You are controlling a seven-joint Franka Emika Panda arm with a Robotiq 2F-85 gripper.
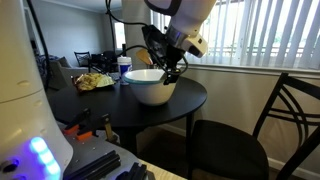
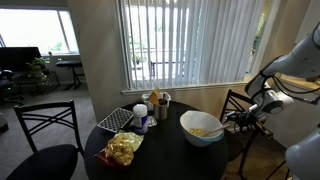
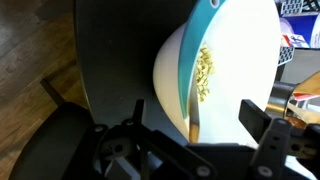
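Note:
A white bowl [image 1: 152, 88] with a light-blue rim stands on the dark round table [image 1: 185, 103]. Small yellowish pieces [image 3: 203, 72] lie inside it, and a utensil's brownish handle [image 3: 194, 118] sticks out over the rim. In exterior view 2 this handle [image 2: 219, 130] leans out to the bowl's right. My gripper is open above the handle, its two black fingers [image 3: 263, 128] apart on either side of it in the wrist view. No contact with the handle shows. The handle's lower end is hard to make out.
A crumpled yellow bag [image 2: 119, 150], a white bottle [image 2: 140, 118] and a dish rack [image 2: 115, 119] stand on the table's other side. Black chairs [image 1: 225, 145] surround it. Table room is free between bag and bowl.

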